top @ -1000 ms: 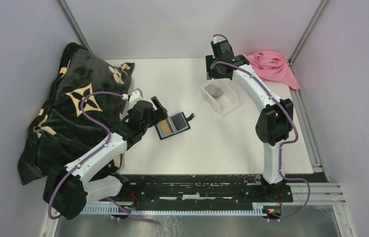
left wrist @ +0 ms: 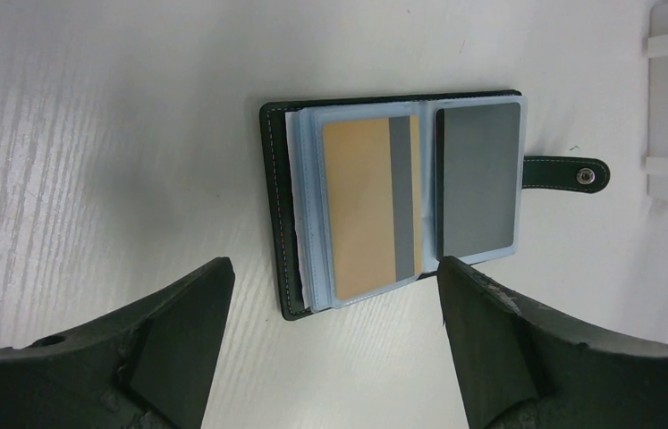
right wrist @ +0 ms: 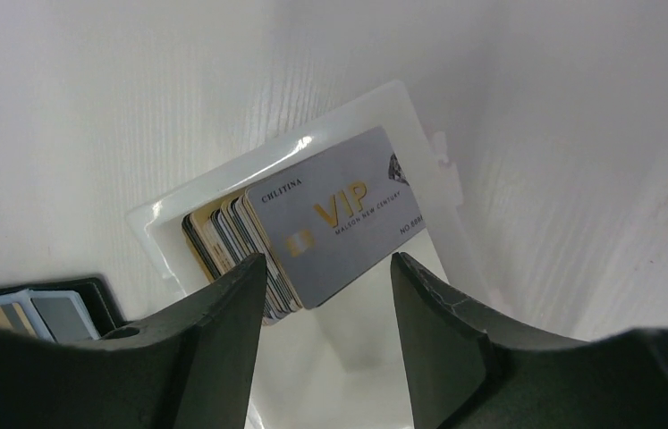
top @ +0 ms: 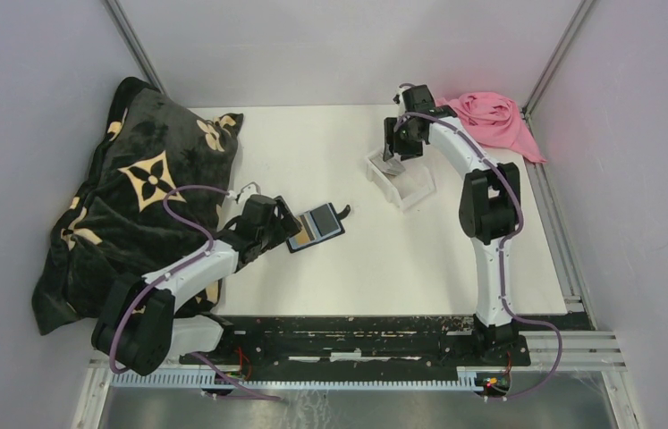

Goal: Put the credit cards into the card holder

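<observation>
The card holder (left wrist: 473, 183) lies unfolded on the table, a gold card with a dark stripe (left wrist: 361, 201) in its left clear sleeve and a grey panel on its right. My left gripper is open just beyond the holder's lower edge, touching nothing that I can see. Fanned credit cards, with a silver VIP card (right wrist: 339, 214) on top, lean in the white tray (right wrist: 348, 375). Over that tray my right gripper stands open, its fingers apart and empty. In the top view the right gripper hides part of the cards (top: 393, 167).
A dark patterned cushion (top: 142, 197) fills the left side beside the left arm. Some pink cloth (top: 495, 121) is heaped at the back right. The holder's snap strap (left wrist: 567, 173) points toward the tray. Bare table lies between and in front of them.
My right gripper has come down and forward over the tray, covering some of the cards. The left gripper has lowered beside the holder. Tray and holder look unmoved.
</observation>
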